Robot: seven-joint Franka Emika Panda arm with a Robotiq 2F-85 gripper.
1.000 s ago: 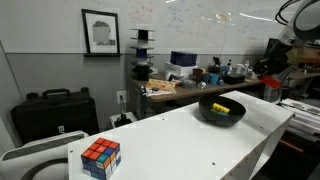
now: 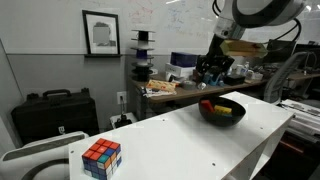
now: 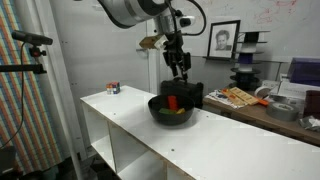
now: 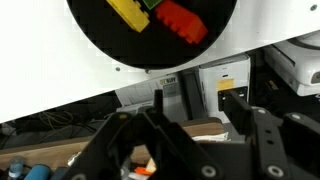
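Observation:
My gripper (image 2: 211, 78) hangs above the black bowl (image 2: 235, 117), its fingers parted and nothing between them. The exterior views place a red block (image 3: 172, 103) at the bowl, well below the fingertips and apart from them. From above, the wrist view has this red block (image 4: 181, 20) within the bowl's outline beside a yellow block (image 4: 129, 13). A bit of a green block (image 4: 151, 3) shows at the top edge of that view. Most of the bowl lies outside the wrist view.
A multicoloured cube (image 2: 102, 158) rests at the other end of the white table (image 2: 165, 150). Behind, a wooden bench (image 2: 163, 94) carries tools and containers. The white tabletop between cube and bowl is clear.
My gripper has travelled left from beyond the table's right side to above the bowl. The red block, earlier between its fingers, is now apart from them at the bowl, and the fingers have opened.

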